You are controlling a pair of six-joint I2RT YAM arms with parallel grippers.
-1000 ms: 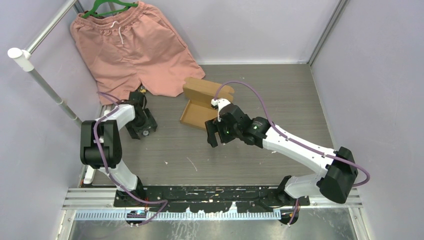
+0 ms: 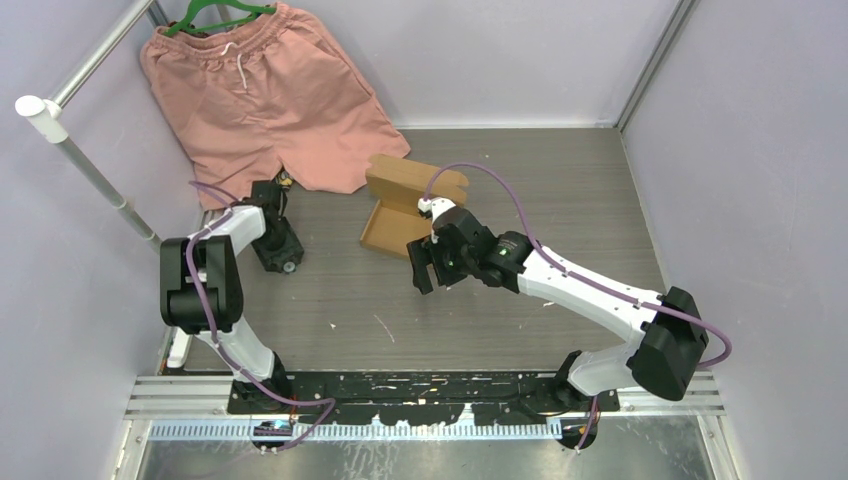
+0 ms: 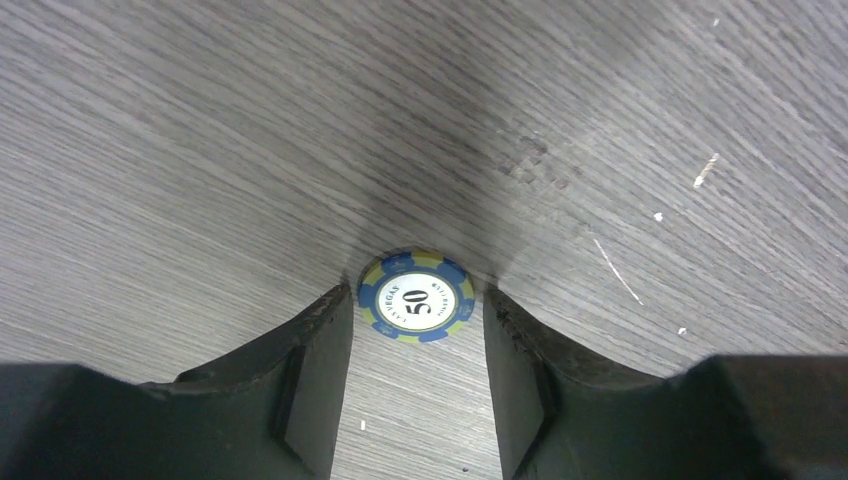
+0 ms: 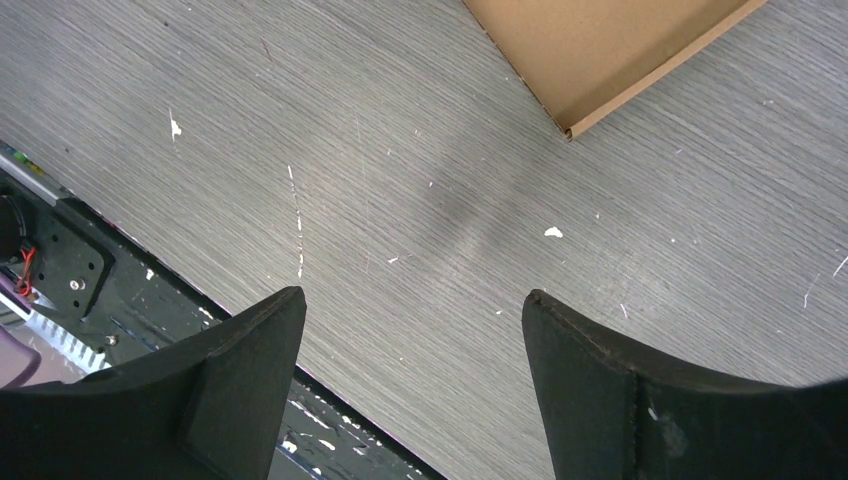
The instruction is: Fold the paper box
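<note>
The brown cardboard box (image 2: pixel 390 228) sits on the grey table with its lid raised behind it; a corner of it (image 4: pixel 600 60) shows at the top of the right wrist view. My right gripper (image 2: pixel 423 262) is open just in front of the box, apart from it, with bare table between its fingers. My left gripper is at the table's left side, low over a blue-rimmed poker chip (image 3: pixel 415 298) marked 50, its fingers open on either side of the chip.
Pink shorts (image 2: pixel 270 100) on a green hanger fill the back left, by a metal pole (image 2: pixel 95 175). The table (image 2: pixel 540 180) is clear at the right and front, apart from small scraps and scratches.
The left gripper has shifted slightly toward the left around the chip. The right arm has moved a little to the left. The box has not moved.
</note>
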